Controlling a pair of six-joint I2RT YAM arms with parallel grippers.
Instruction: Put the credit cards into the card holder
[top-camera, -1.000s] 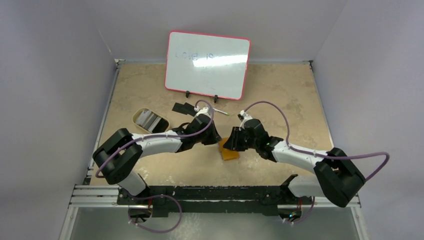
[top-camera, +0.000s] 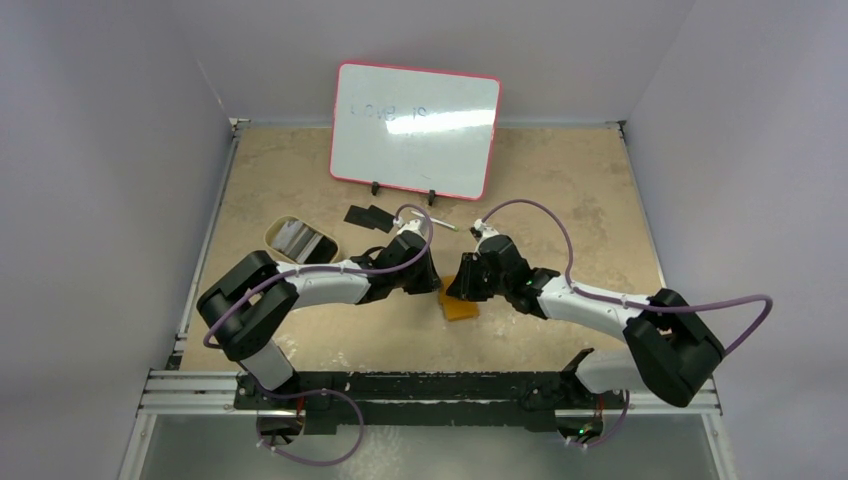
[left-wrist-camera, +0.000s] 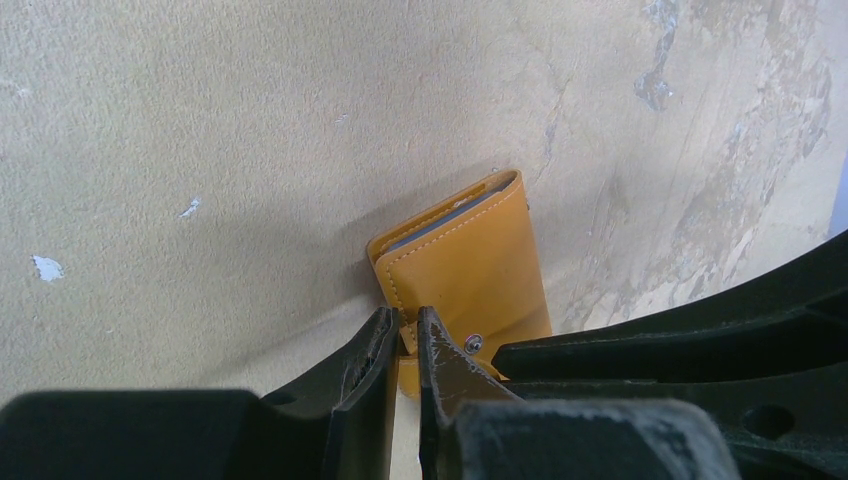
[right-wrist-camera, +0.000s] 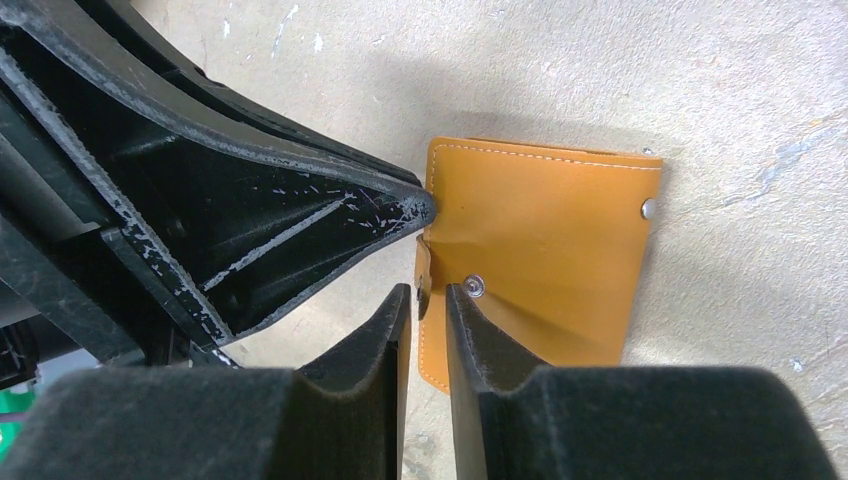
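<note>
The orange leather card holder (top-camera: 460, 309) lies on the table between my two grippers; stitched edges and a round snap show in the right wrist view. Its narrow strap (right-wrist-camera: 423, 270) stands up at one edge. In the left wrist view my left gripper is open by a narrow gap at that edge, the strap end in line with the gap. My right gripper is also slightly open, its tips on either side of the strap in view; whether they touch it cannot be told. Two dark flat cards (top-camera: 357, 215) lie farther back.
An oval basket (top-camera: 271, 237) holding grey and black flat items stands behind the left arm. A pen (top-camera: 443, 224) lies near the whiteboard (top-camera: 415, 130) at the back. The right part of the table is clear.
Over the last second my left gripper has come slightly toward the front and right, and my right gripper slightly left, closing in on the card holder. The card holder looks nearly unmoved.
</note>
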